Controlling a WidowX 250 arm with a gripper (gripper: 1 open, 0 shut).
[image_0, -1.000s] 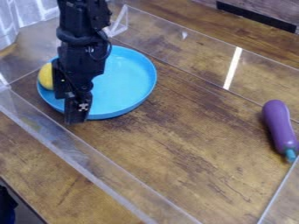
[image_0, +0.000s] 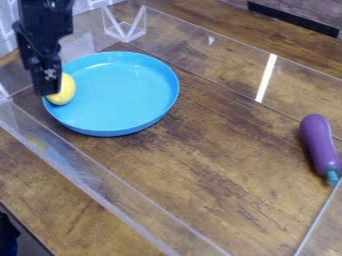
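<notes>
My black gripper (image_0: 43, 78) hangs at the upper left, open, its fingertips at the left rim of a blue plate (image_0: 118, 100). A yellow rounded object (image_0: 62, 93) lies at the plate's left edge, beside and partly behind the fingers; whether they touch it I cannot tell.
A purple eggplant-like toy (image_0: 319, 145) lies on the wooden table (image_0: 214, 180) at the right. Clear plastic walls edge the work area. The middle and lower right of the table are bare.
My gripper has risen and moved left, from over the plate's front-left part to its left rim, uncovering more of the plate and the yellow object.
</notes>
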